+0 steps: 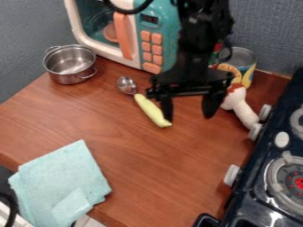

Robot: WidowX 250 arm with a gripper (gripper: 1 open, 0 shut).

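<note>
My black gripper (187, 106) hangs over the wooden counter in the middle of the view, its two fingers apart with nothing seen between them. Just left of it a yellow banana-like object (151, 110) lies on the wood, with a metal spoon or ladle (127, 85) behind it. To the right a white and red toy-like object (238, 105) lies by the stove. A can (240, 58) stands behind it, partly hidden by my arm.
A steel pot (70, 64) stands back left beside a teal toy microwave (149, 44). A folded light-blue cloth (59, 182) lies front left. A black stove (272, 177) fills the right side. The front middle is clear.
</note>
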